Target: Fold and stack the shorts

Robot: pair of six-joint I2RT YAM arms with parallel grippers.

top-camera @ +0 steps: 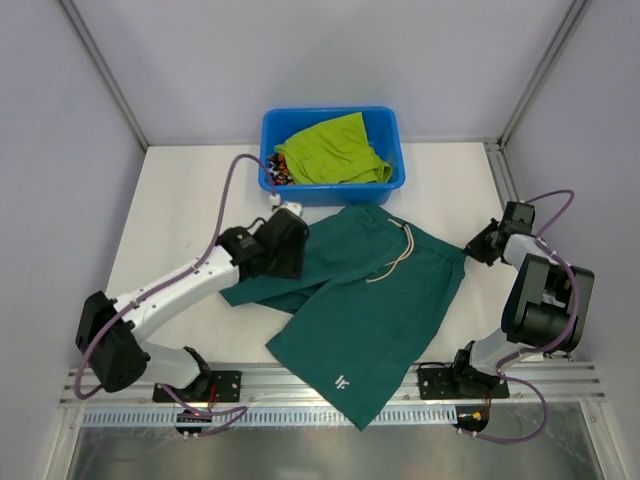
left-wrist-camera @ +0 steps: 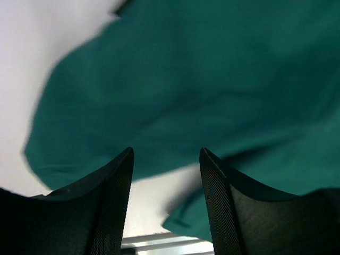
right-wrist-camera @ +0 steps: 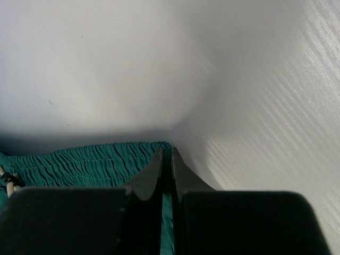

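Note:
Dark green shorts [top-camera: 370, 320] lie spread over the table, with cream drawstrings at the waistband and a small white logo near the lower edge. At the waistband's right corner my right gripper [top-camera: 470, 250] is shut on the cloth; the right wrist view shows the pinched ribbed edge [right-wrist-camera: 106, 162] between its fingers. My left gripper [top-camera: 285, 265] is raised over the left part of the shorts. In the left wrist view its fingers stand apart, nothing gripped between them, above the cloth [left-wrist-camera: 186, 79].
A blue bin [top-camera: 330, 196] at the back holds lime-green cloth [top-camera: 325, 150] and some small dark-and-orange items. Bare table [top-camera: 170, 190] shows at the left and back right; metal rails run along the front edge.

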